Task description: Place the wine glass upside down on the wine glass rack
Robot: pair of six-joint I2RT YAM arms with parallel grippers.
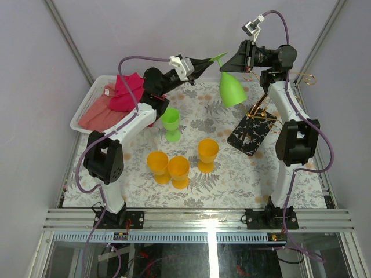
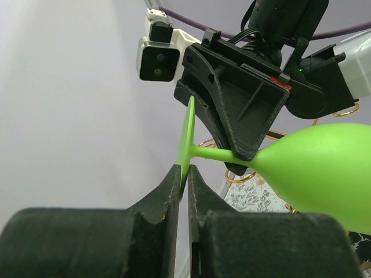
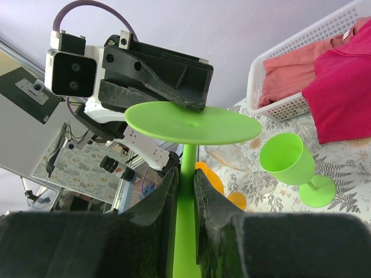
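A green wine glass hangs bowl-down high above the table between both grippers, its foot on top. My left gripper is shut on the rim of the green foot, seen edge-on in the left wrist view. My right gripper is shut on the stem just below the foot. The gold wine glass rack on a black base stands at the right, beneath the right arm.
A second green glass stands upright at centre-left, several orange glasses in front. A white basket with red and pink cloths sits at back left. The front right of the table is clear.
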